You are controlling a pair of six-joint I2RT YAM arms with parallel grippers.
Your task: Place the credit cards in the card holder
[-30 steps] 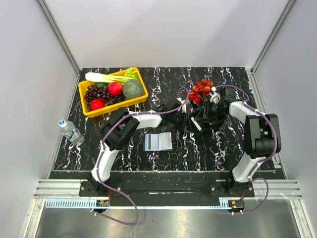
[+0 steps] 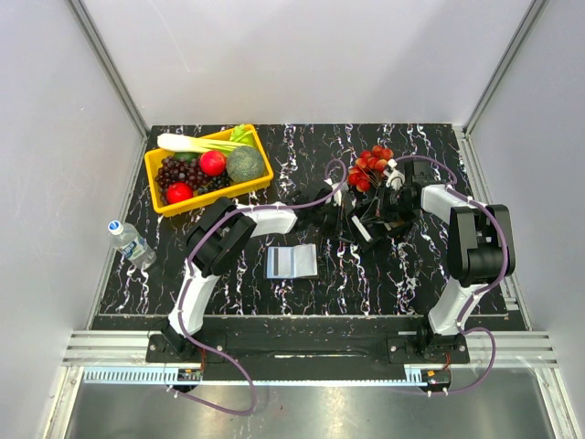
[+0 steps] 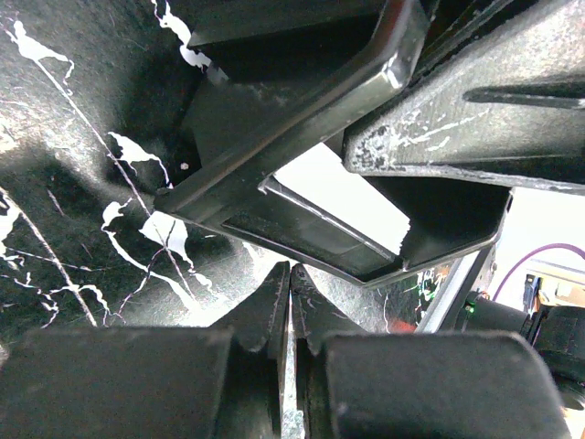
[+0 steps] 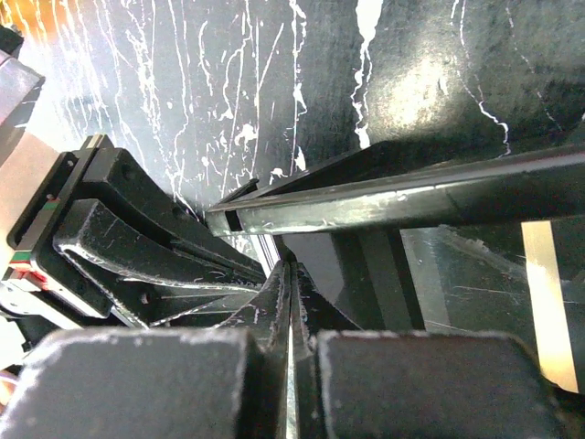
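The black card holder (image 2: 364, 234) stands between my two grippers, right of the table's middle. White card edges (image 3: 347, 197) show in its opening in the left wrist view. My left gripper is shut just outside the holder's near edge, with nothing visible between its fingers. In the right wrist view my right gripper is also shut, its tips together and empty. Beyond them lies the holder's dark panel (image 4: 343, 274), under a raised black bar (image 4: 411, 197), outside the fingers. A thin white edge (image 4: 266, 249) shows beside the tips.
An open pale case (image 2: 292, 262) lies front centre. A yellow basket (image 2: 259, 181) of produce and a water bottle (image 2: 132, 245) stand on the left. Red fruit (image 2: 369, 166) sits close behind the holder. The front right table is clear.
My right gripper closed its fingers right at the black card holder but caught nothing between them.
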